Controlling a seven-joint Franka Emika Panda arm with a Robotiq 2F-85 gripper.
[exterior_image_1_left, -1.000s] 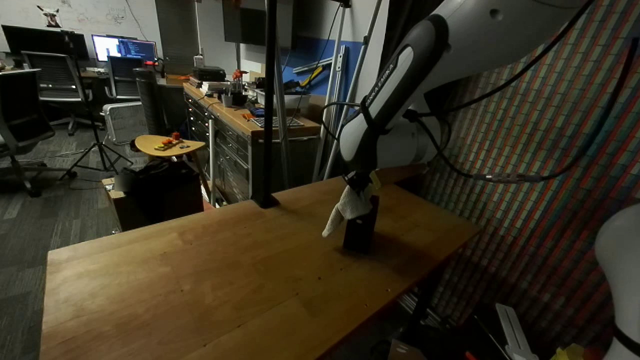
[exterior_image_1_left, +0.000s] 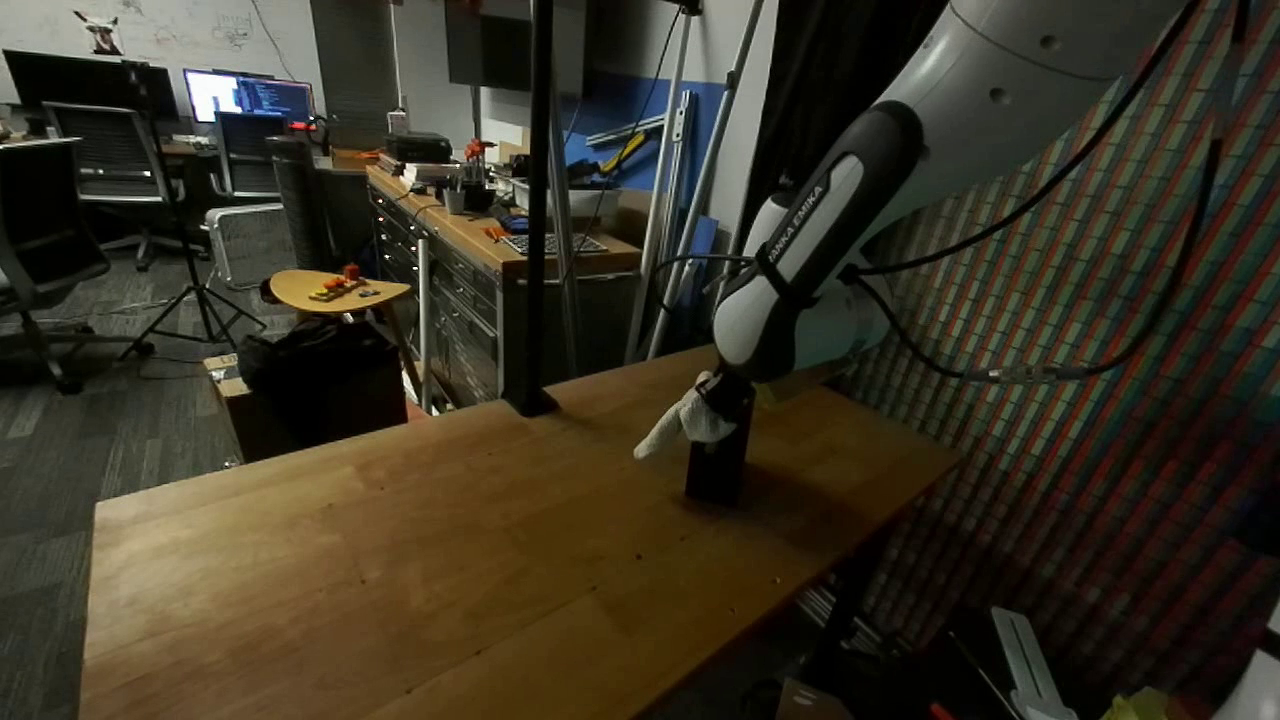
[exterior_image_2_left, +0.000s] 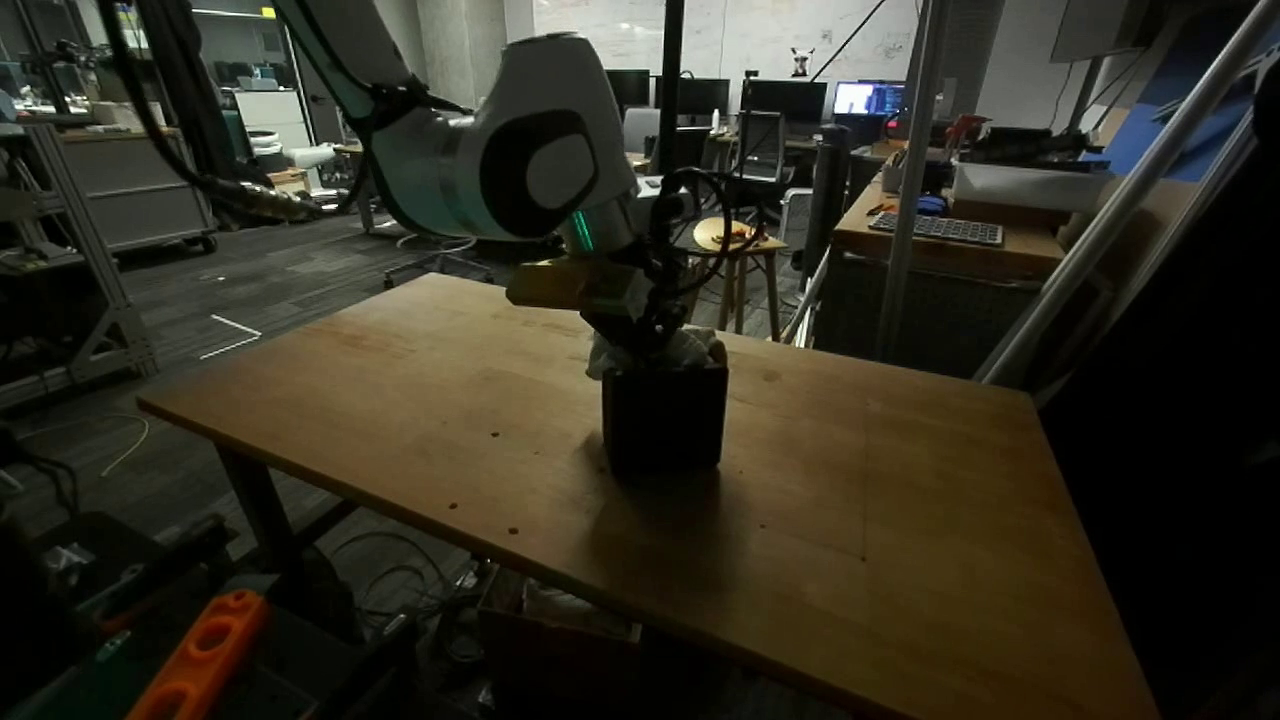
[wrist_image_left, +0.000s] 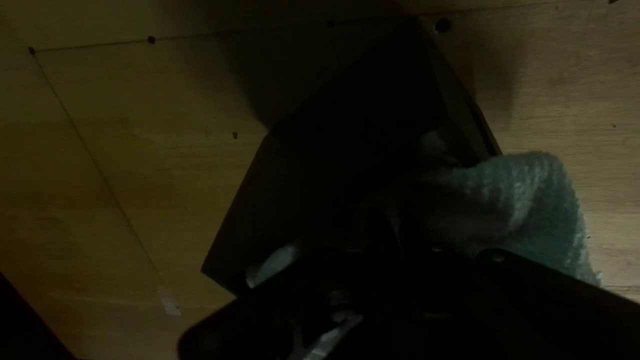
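A pale, fuzzy cloth (exterior_image_1_left: 705, 418) is bunched under my gripper (exterior_image_1_left: 723, 391), which is shut on it. One end of the cloth sticks out to the left, past the side of a black box (exterior_image_1_left: 716, 470) that stands upright on the table. In exterior view 2 the gripper (exterior_image_2_left: 651, 341) is right over the box (exterior_image_2_left: 665, 420), with the cloth (exterior_image_2_left: 686, 348) bunched at its top edge. From the wrist, a greenish-looking flap of cloth (wrist_image_left: 540, 210) lies out over one side of the dark box (wrist_image_left: 360, 126). The fingertips and the box's inside are too dark to make out.
The wooden table (exterior_image_1_left: 360, 564) is bare around the box, with wide free room to its left in exterior view 1. A black post (exterior_image_1_left: 536, 240) rises at the table's back edge. Cables loop beside the arm.
My gripper has come down and slightly right in exterior view 1, closer to the box. The cloth is lower and more bunched, and its free end points further out to the left.
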